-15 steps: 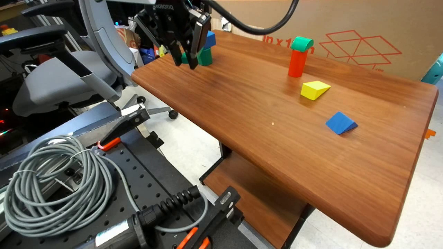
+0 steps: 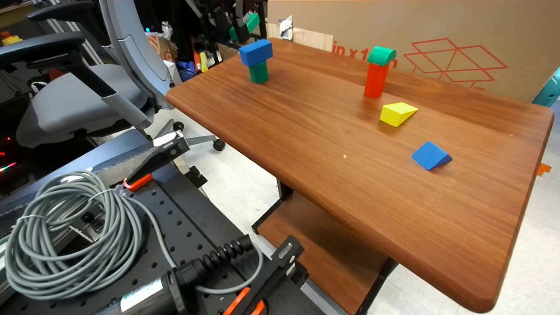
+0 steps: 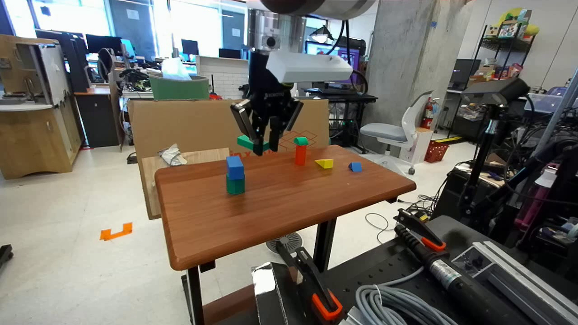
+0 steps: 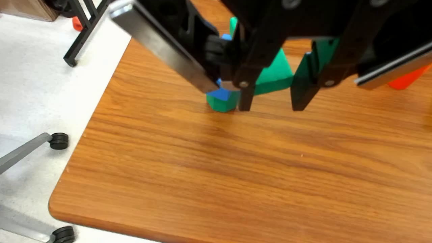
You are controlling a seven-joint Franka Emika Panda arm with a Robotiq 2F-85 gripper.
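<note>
In the wrist view my gripper is shut on a green block (image 4: 276, 77), which sits between its two fingers. In exterior view 2, this long green block (image 3: 249, 142) sticks out to the left of the gripper (image 3: 266, 147), held clear above the table. Exterior view 1 catches only part of the gripper at the top edge, beside the green block (image 2: 253, 22). Lower down, a blue block (image 2: 256, 52) lies across a green block (image 2: 258, 73) standing on the table. My gripper is above and behind this stack as exterior view 2 shows it.
On the wooden table (image 2: 325, 162) stand a red cylinder (image 2: 376, 81) topped by a green half-round (image 2: 381, 55), a yellow wedge (image 2: 397, 113) and a blue triangular block (image 2: 431, 155). Cardboard (image 2: 504, 47) borders the far side. Much of the table's middle is bare.
My gripper has risen from low beside the blue-and-green stack, taking its green block up to the top edge of exterior view 1. The stack and other blocks look unmoved.
</note>
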